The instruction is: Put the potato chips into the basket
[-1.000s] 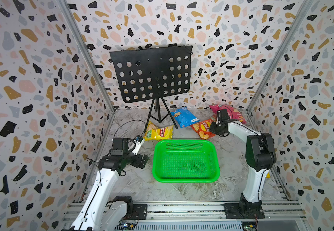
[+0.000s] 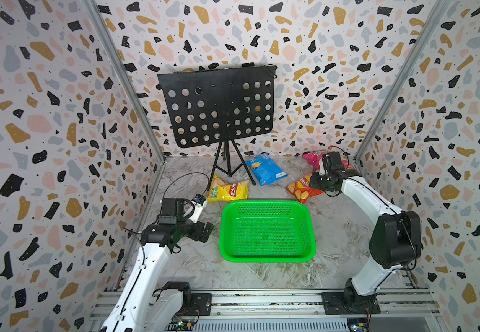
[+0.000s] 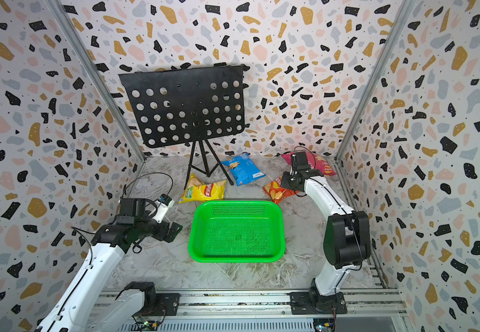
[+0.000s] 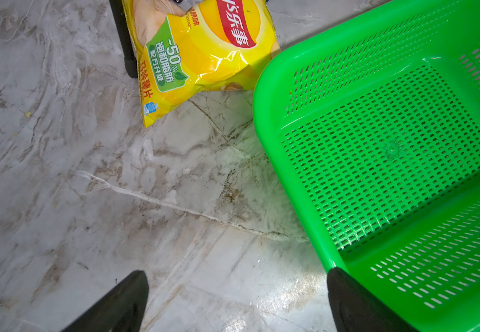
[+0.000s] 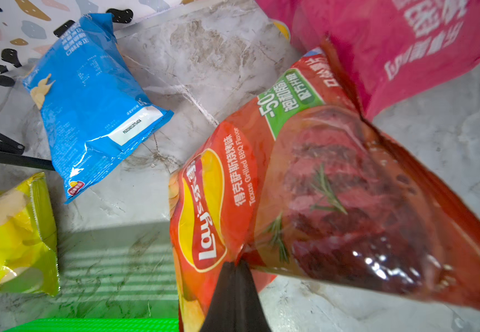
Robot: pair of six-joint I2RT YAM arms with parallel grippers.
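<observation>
The red bag of chips (image 5: 317,204) fills much of the right wrist view. My right gripper is shut, its fingertips pinching a crease near the bag's middle. The yellow chip bag (image 4: 206,49) lies just behind the left part of the green basket (image 2: 267,260), close to its rim. On the floor at the back are the blue chip bag (image 2: 266,168) and, at the right, the pink chip bag (image 5: 433,44), partly behind my right arm. Left of the basket my left gripper stands open, with bare floor between its fingers. The basket is empty.
A black stand (image 2: 217,108) rises at the back left, its tripod legs (image 2: 226,160) close to the yellow and blue bags. Patterned walls enclose the back and sides. Floor is free to the right of the basket.
My right gripper has moved to the right, and the red bag has shifted and turned along with it. The left arm, the basket, and the yellow and blue bags have stayed put.
</observation>
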